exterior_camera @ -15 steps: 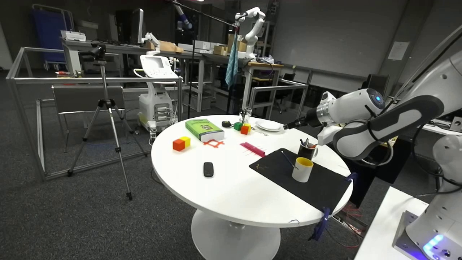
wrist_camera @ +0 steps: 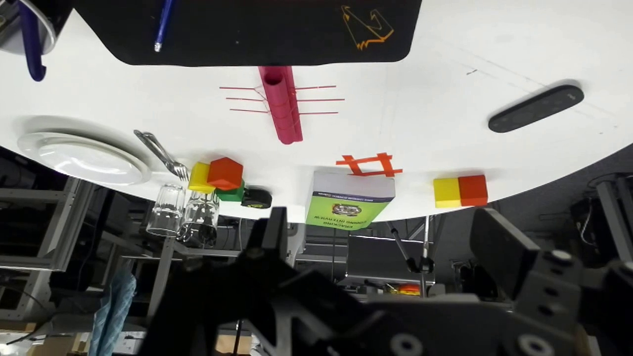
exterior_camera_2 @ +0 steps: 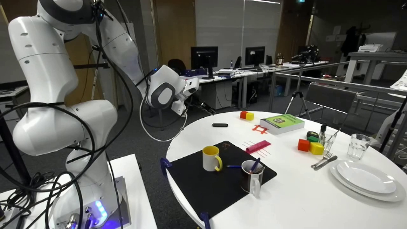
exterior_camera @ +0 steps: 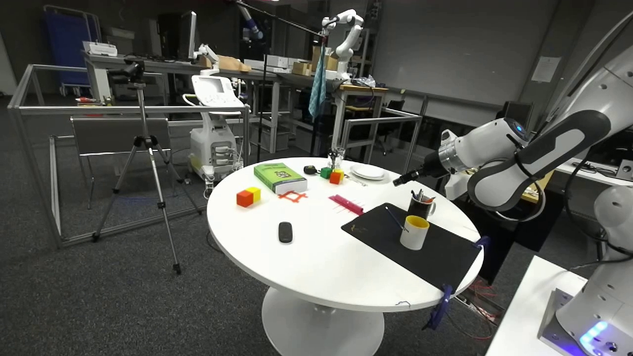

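My gripper is open, its two dark fingers wide apart with nothing held between them. In the first exterior view the gripper [exterior_camera: 398, 181] hangs in the air above the table's mat side, clear of every object. On the black mat [exterior_camera_2: 206, 187] stand a white mug with yellow inside [exterior_camera_2: 210, 158] and a dark-and-white mug holding pens [exterior_camera_2: 251, 177]. A blue pen [wrist_camera: 164, 23] lies on the mat. Beyond the mat's edge lies a pink tube [wrist_camera: 282, 107] across thin red lines.
Around the white table [exterior_camera: 255, 219] lie a black remote [exterior_camera: 285, 232], a green book [exterior_camera: 280, 178], coloured cubes [wrist_camera: 460, 191], cutlery [exterior_camera_2: 324, 161], plates [exterior_camera_2: 366, 179] and glasses [exterior_camera_2: 358, 146]. Blue clamps [exterior_camera: 439, 308] grip the mat's edge. White tabletop around the remote is clear.
The arm has drawn back slightly, shifting the gripper a little to the right and lower in the first exterior view. The objects on the table have not moved.
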